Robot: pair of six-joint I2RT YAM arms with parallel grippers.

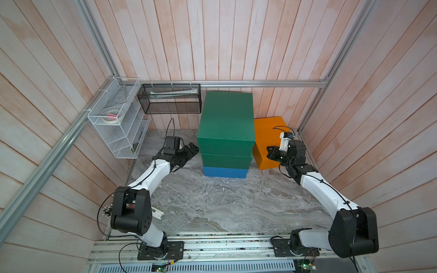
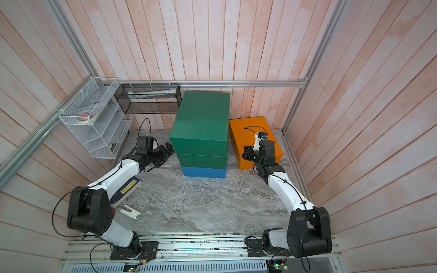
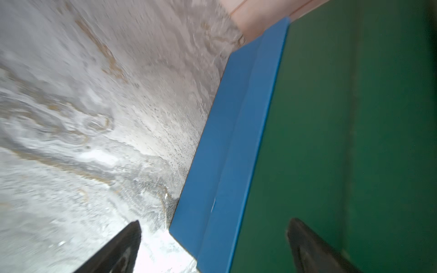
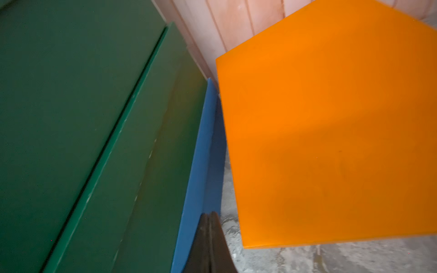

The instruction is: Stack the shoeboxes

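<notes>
At the middle, two green shoeboxes [image 1: 225,116] are stacked on a blue one [image 1: 225,172]. An orange shoebox [image 2: 245,129] lies to their right, apart from the stack in the right wrist view [image 4: 327,127]. My left gripper [image 1: 190,151] stands left of the stack, open with nothing between its fingers; the green and blue sides fill much of its wrist view. My right gripper [image 1: 270,152] is at the orange box, right of the stack. In the right wrist view its fingertips are shut together with nothing showing between them.
White wire shelves [image 1: 113,122] and a black mesh basket [image 1: 169,107] hang at the left and back. The grey marble floor [image 1: 227,204] is clear in front of the stack. Small items lie at the front left, partly behind the left arm.
</notes>
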